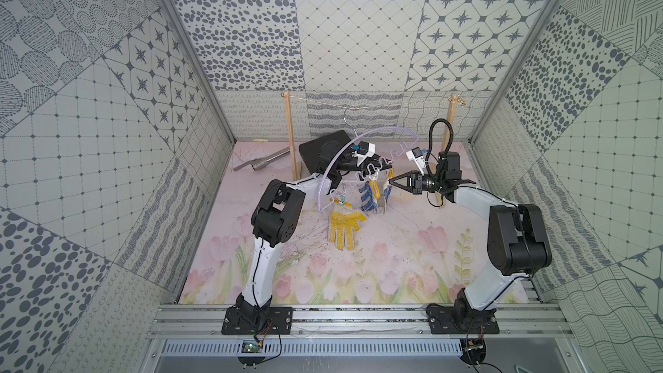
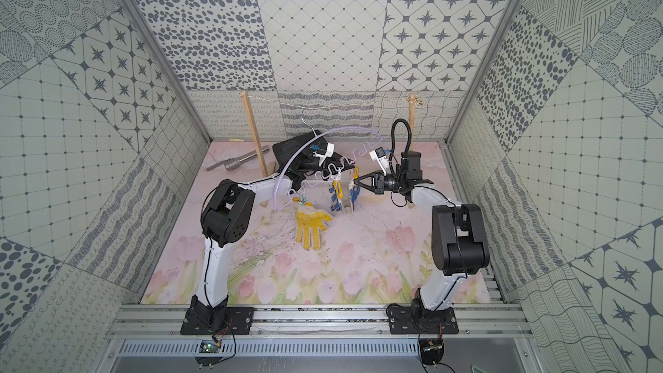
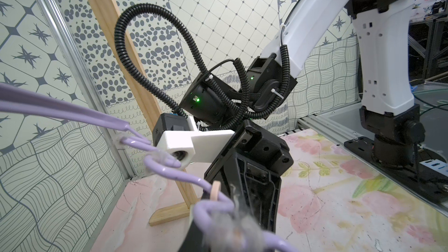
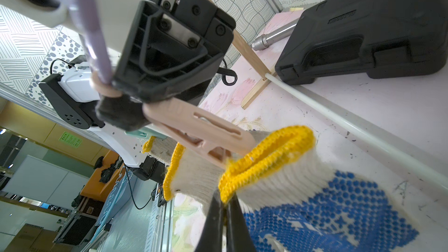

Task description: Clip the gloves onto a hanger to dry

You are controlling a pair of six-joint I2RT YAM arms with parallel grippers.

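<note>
My left gripper is shut on the lilac hanger, holding it tilted above the table; the hanger fills the front of the left wrist view. My right gripper is shut at the yellow-trimmed cuff of a blue-and-white glove, just below a pink clip on the hanger. Another blue glove hangs upright beside it. A yellow glove hangs by its cuff from a teal clip on the hanger.
A wooden rack with posts and a cord stands at the back. A black case and a metal tube lie at the back left. The front of the table is clear.
</note>
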